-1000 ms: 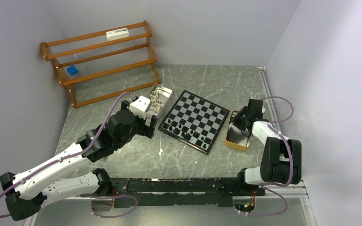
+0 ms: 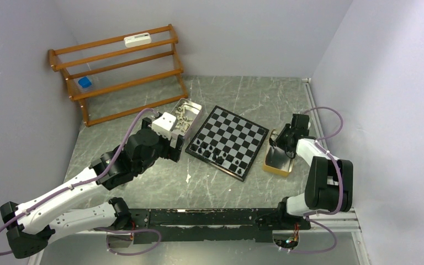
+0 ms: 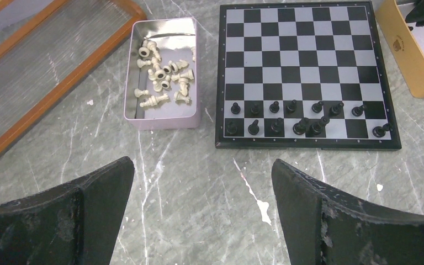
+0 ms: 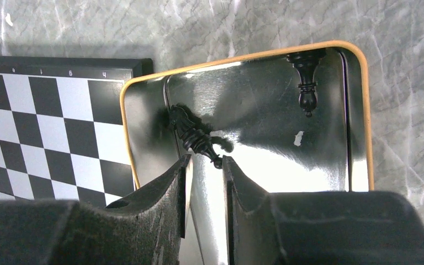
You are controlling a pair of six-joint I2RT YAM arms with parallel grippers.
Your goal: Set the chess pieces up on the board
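Note:
The checkered board holds black pieces standing in rows along its near side. A yellow-rimmed bin beside it holds a black piece lying diagonally and another black piece by the far wall. My right gripper is open over the bin, its fingertips close to the thin end of the diagonal piece, nothing clearly held. My left gripper stands open over bare table, left of the board, nothing between its fingers.
A pale bin of lying white pieces sits left of the board. A wooden rack stands at the back left. Free table lies behind and in front of the board; a wall borders the right side.
My right gripper has shifted slightly up and back over the bin, its arm moving a little. The left arm is still.

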